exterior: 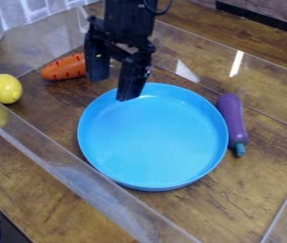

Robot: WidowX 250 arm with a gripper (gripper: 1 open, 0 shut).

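The black gripper (113,74) hangs open above the upper-left rim of a blue plate (151,140), with no object visible between its fingers. An orange carrot (63,68) lies to its left, partly behind it. A yellow lemon (6,88) sits at the far left. To the right of the plate lies a purple eggplant (233,123). The plate is empty.
A clear transparent wall (76,180) runs diagonally along the lower left, with more clear panels at the top left and right. The wooden floor is bare at the lower right and behind the plate.
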